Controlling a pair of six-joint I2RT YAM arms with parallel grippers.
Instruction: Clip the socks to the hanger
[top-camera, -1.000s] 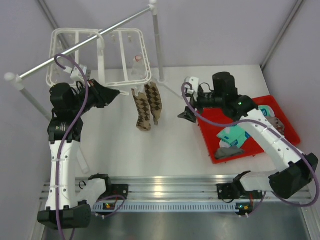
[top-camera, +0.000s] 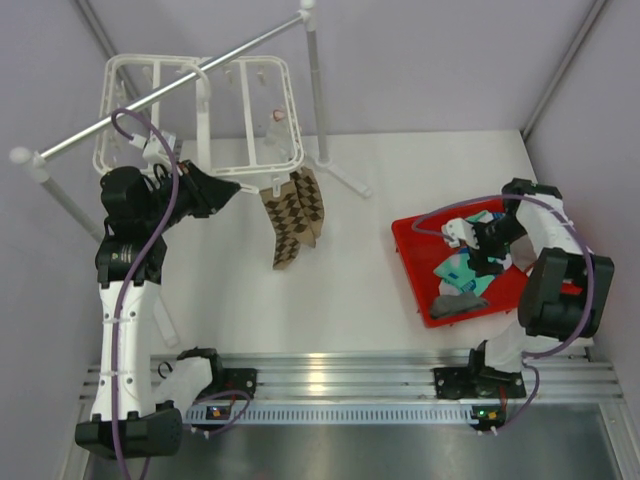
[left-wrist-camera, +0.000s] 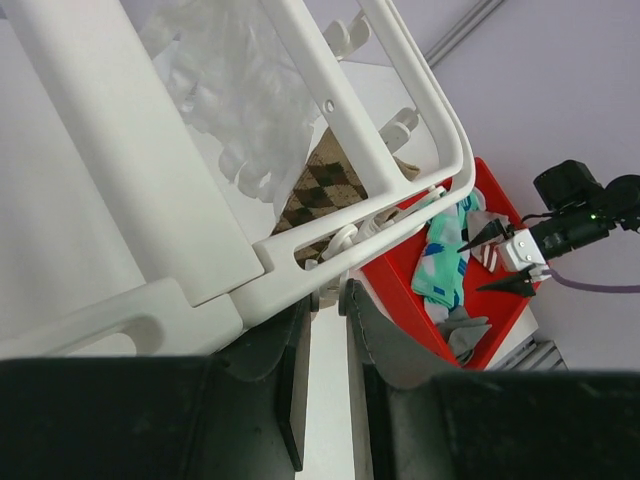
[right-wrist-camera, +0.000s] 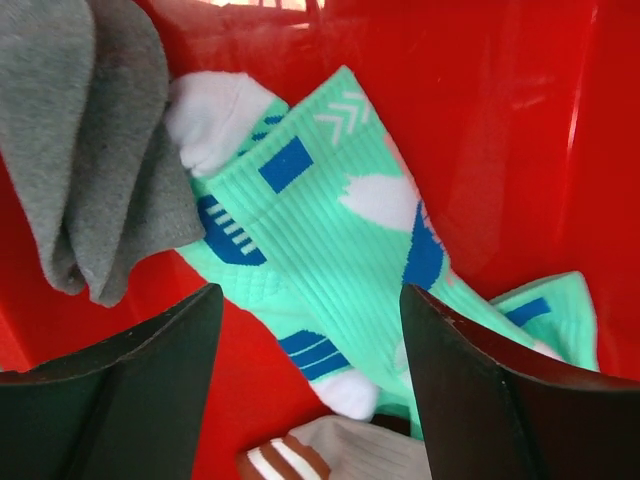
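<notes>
The white hanger (top-camera: 250, 168) hangs from a rail at upper left, with brown argyle socks (top-camera: 290, 217) dangling from its front right corner. At the hanger's front edge, my left gripper is shut on a small white part of it. Inside the red bin lie teal socks (right-wrist-camera: 320, 200), grey socks (right-wrist-camera: 100, 150) and a brown-and-white striped sock (right-wrist-camera: 340, 448). My right gripper (top-camera: 484, 262) is over the teal socks, its fingers (right-wrist-camera: 165, 355) apart and nothing held between them.
The red bin (top-camera: 408, 250) stands at the right, its walls around the socks. A white stand leg (top-camera: 345, 178) reaches across the back of the table. Between the hanger and the bin the white table (top-camera: 350, 280) is clear.
My right arm has swung from mid-table to the right, over the bin, and now reaches toward the teal socks. The hanging argyle socks sway. My left arm stays put.
</notes>
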